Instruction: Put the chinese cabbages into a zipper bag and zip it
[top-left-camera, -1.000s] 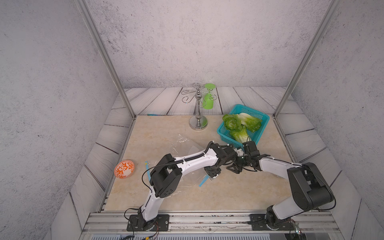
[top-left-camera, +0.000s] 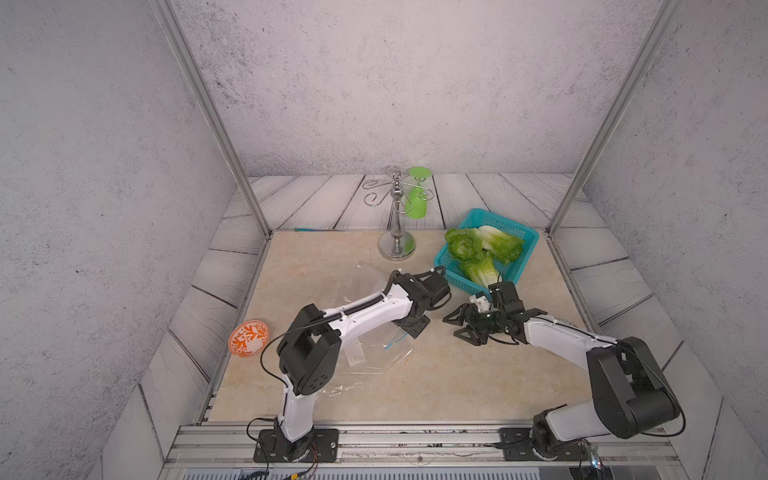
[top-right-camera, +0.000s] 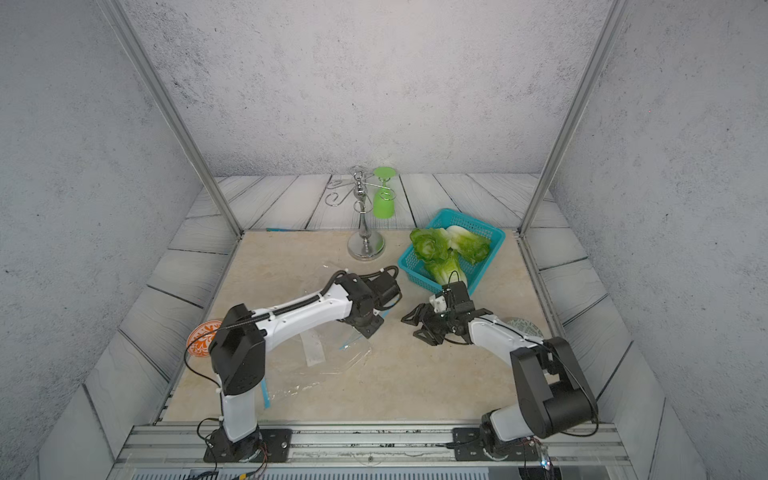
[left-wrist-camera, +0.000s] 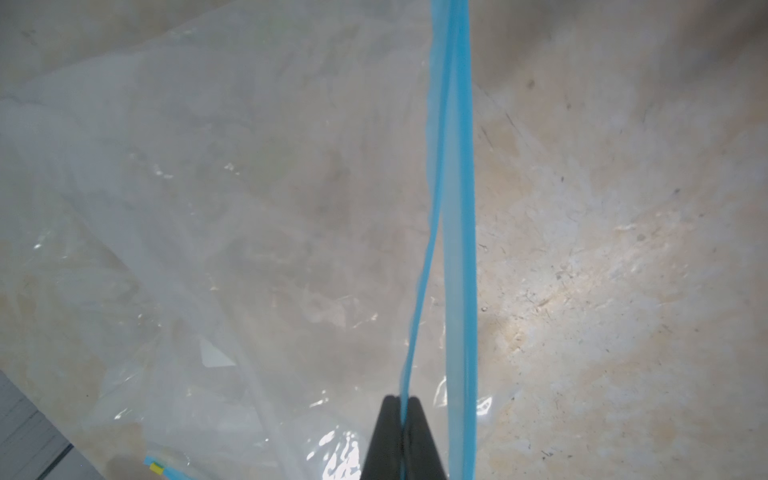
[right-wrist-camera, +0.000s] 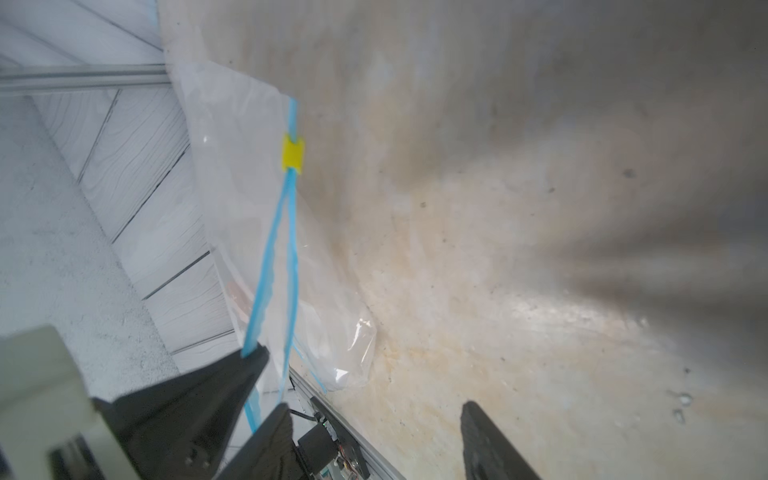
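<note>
A clear zipper bag (top-right-camera: 320, 360) with blue zip strips lies under my left arm. In the left wrist view my left gripper is shut on one thin blue strip (left-wrist-camera: 422, 288), which parts from the wider strip beside it. In the right wrist view a yellow slider (right-wrist-camera: 293, 154) sits on the zip. My right gripper (top-left-camera: 452, 326) hangs part open right of the bag, below the basket, nothing seen between its fingers. Several Chinese cabbages (top-left-camera: 496, 244) lie in the teal basket (top-left-camera: 520, 264).
A chrome stand (top-left-camera: 396, 246) and green goblet (top-left-camera: 416, 204) stand at the back. An orange patterned dish (top-left-camera: 248, 338) is at the left edge. The front right of the mat is clear.
My left gripper has moved up and left in the top left view, the bag's strip with it. My right gripper has risen slightly.
</note>
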